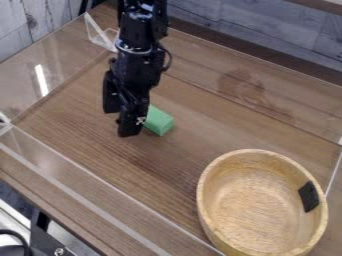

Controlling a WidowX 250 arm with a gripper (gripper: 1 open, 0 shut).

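My black arm [136, 45] reaches down from the top centre, and its gripper [131, 118] hangs low over the wooden table, fingers apart and open. Just right of the fingers lies a small green block [156, 121], partly behind the gripper. Whether they touch is unclear.
A large round wooden bowl [261, 235] with a dark patch on its inner side fills the lower right. The wooden table [80, 150] is mostly clear elsewhere. Its edge runs along the left, with a clear plastic triangular piece near the upper left.
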